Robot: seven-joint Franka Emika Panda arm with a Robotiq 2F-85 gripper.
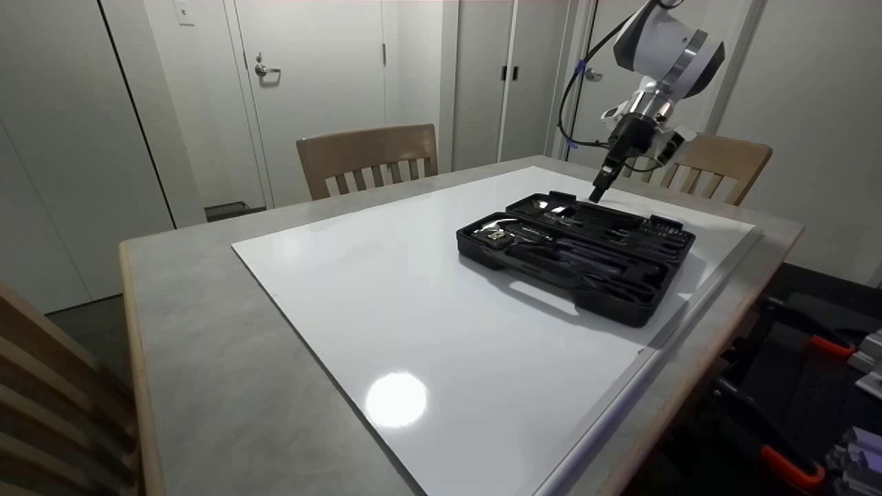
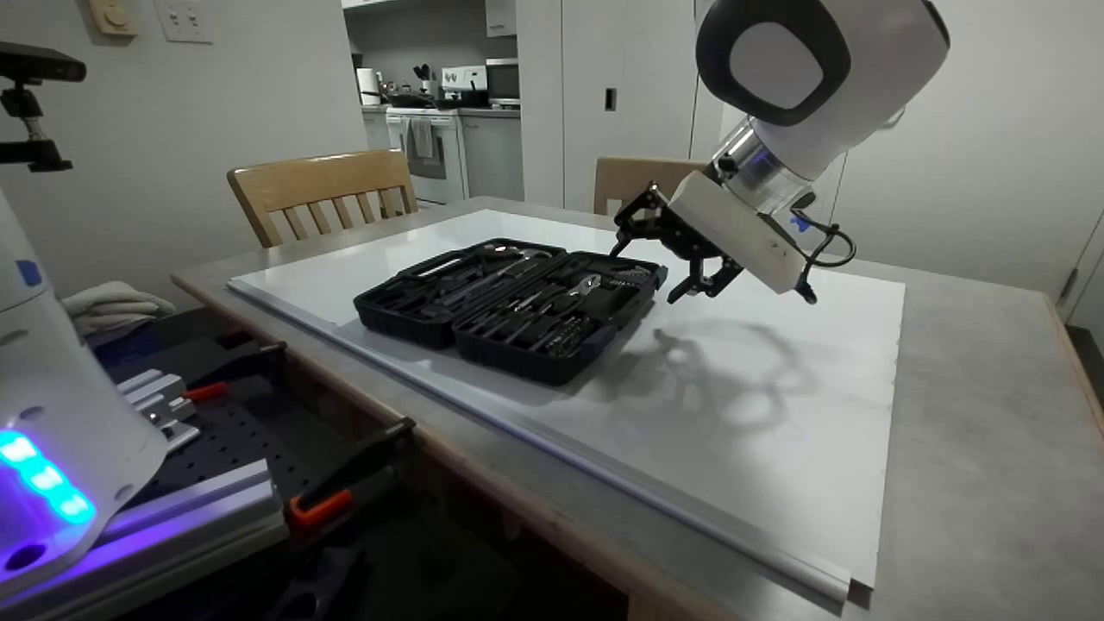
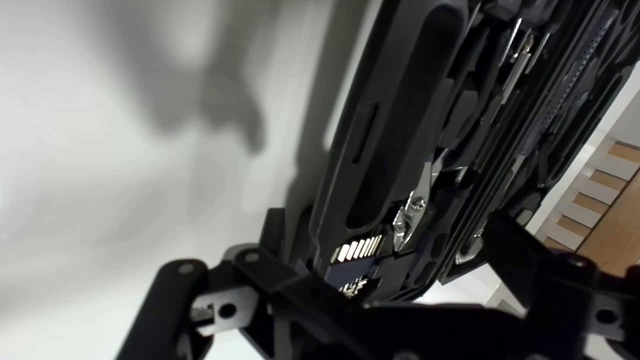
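A black tool case (image 1: 570, 285) lies spread flat on the white board, both halves filled with tools. My gripper (image 2: 646, 275) hovers over the case's outer edge on the side away from the first exterior camera, tilted, its fingers wide open with nothing between them. Looking down in the wrist view, the case (image 3: 384, 156) runs diagonally between and beyond the fingers. Pliers (image 3: 414, 210) with shiny jaws and a row of silver bits (image 3: 358, 248) show in the nearer half. Neither finger clearly touches the case.
The white board (image 1: 355, 306) is bare around the case, with a raised rail (image 2: 621, 486) along one edge. Wooden chairs (image 1: 372, 157) stand around the table. Clamps with orange handles (image 2: 321, 509) sit beside the robot's base.
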